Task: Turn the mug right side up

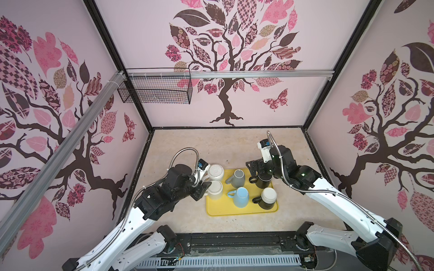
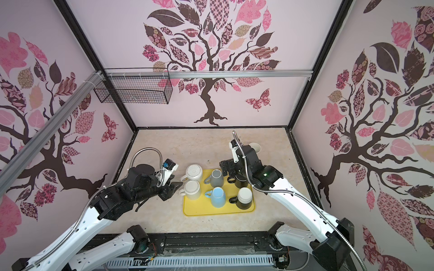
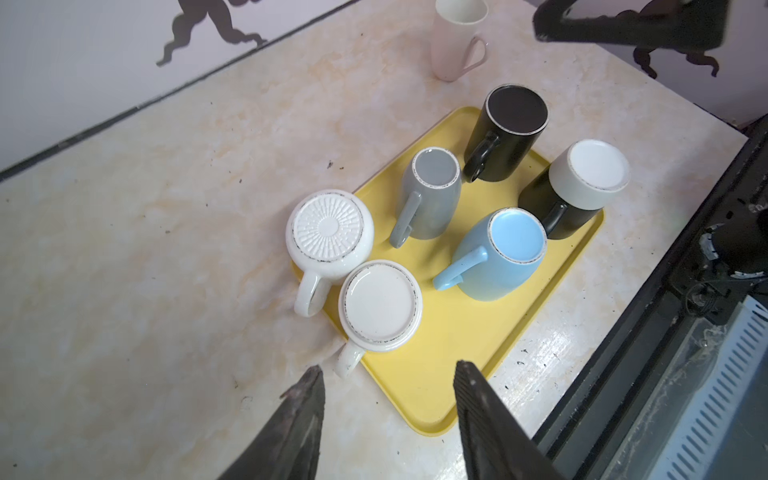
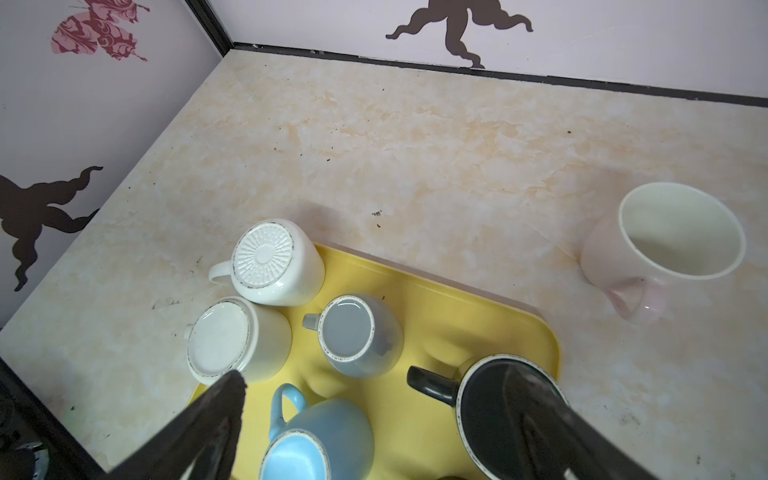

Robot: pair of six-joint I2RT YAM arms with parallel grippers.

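The pale pink mug (image 4: 676, 232) stands upright on the bare table behind the tray, its open rim facing up. In the left wrist view the same pink mug (image 3: 458, 36) is cut off at the top edge. From the top right the mug (image 2: 255, 146) peeks out behind the right arm; that arm hides it from the top left. My right gripper is open above the black mug (image 4: 508, 412), with nothing held. My left gripper hangs open and empty near the tray's left end.
On the yellow tray (image 3: 432, 412), base up, are two white mugs (image 3: 380, 304), a grey mug (image 3: 432, 196), a light blue mug (image 3: 496, 264), the black one and a black-and-white mug (image 3: 580, 180). The back left table is clear.
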